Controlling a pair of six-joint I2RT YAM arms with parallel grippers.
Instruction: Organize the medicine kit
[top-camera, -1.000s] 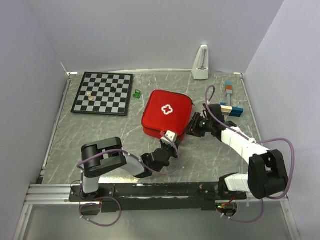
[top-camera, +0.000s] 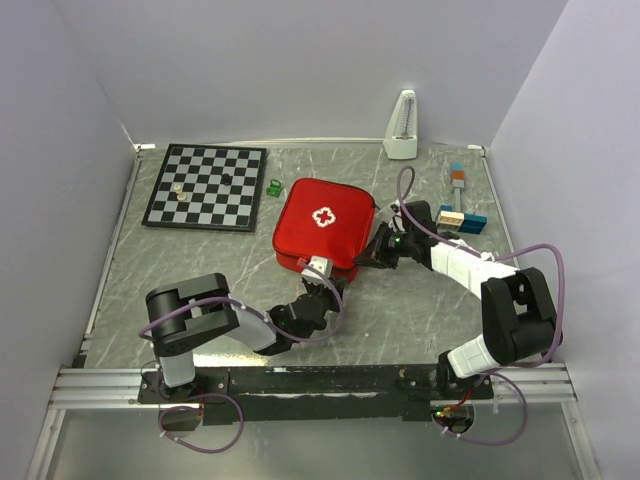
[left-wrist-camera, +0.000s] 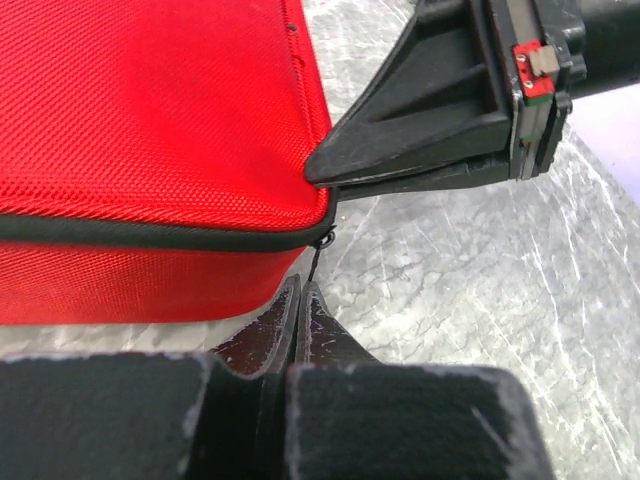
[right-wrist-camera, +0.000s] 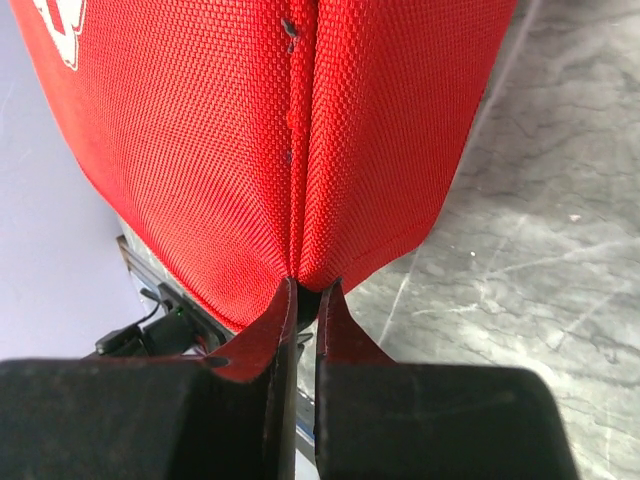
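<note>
The red medicine kit (top-camera: 315, 212) with a white cross lies closed on the grey marble table, its black zip line (left-wrist-camera: 150, 232) along the front edge. At the kit's front right corner, a small zip pull (left-wrist-camera: 325, 240) hangs on a thin cord. The cord runs down to the tips of my left gripper, which is shut; how firmly the cord sits between them is hard to see. Beside the same corner, my right gripper is shut on the edge of the kit's red fabric, pinching it at the seam.
A chessboard (top-camera: 205, 187) lies at the back left, with a small green object (top-camera: 274, 188) beside it. At the back stands a white metronome (top-camera: 402, 125). Blue and cream boxes (top-camera: 462, 220) sit behind the right arm. Bare table surrounds the left arm.
The kit has shifted slightly left. My left gripper has moved left with it, staying at its front edge. My right gripper has also come left and now pinches the kit's corner.
</note>
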